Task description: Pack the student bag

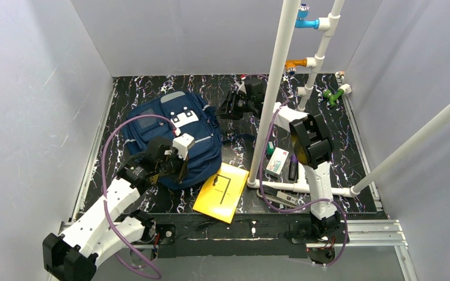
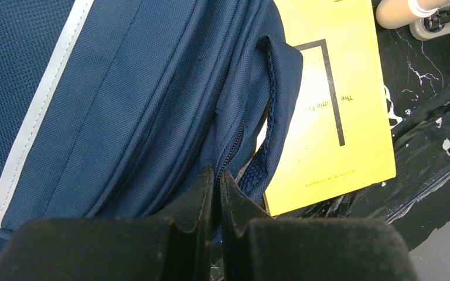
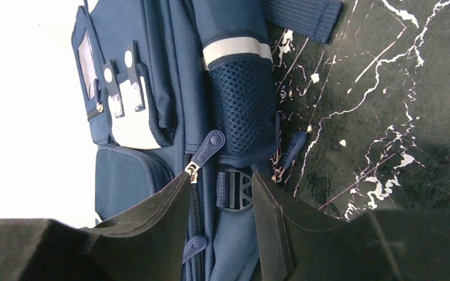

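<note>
The navy backpack (image 1: 202, 140) lies at the left of the table, its near edge by the yellow book (image 1: 221, 192). My left gripper is shut at the zipped edge of the backpack (image 2: 129, 111), where folds of its fabric run in between the fingertips. Beside those fingers, a fabric loop overlaps the yellow book (image 2: 357, 99). Over the bag's far right side, my right gripper stands part open with nothing gripped. A zipper pull (image 3: 208, 147) and a black buckle (image 3: 234, 190) show in and just beyond its gap.
White pipes (image 1: 272, 93) rise in front of my right arm. Right of them lie a white box (image 1: 277, 162), a dark purple-capped bottle (image 1: 293, 168) and a grey case (image 1: 278, 197). Bare table lies right of the bag.
</note>
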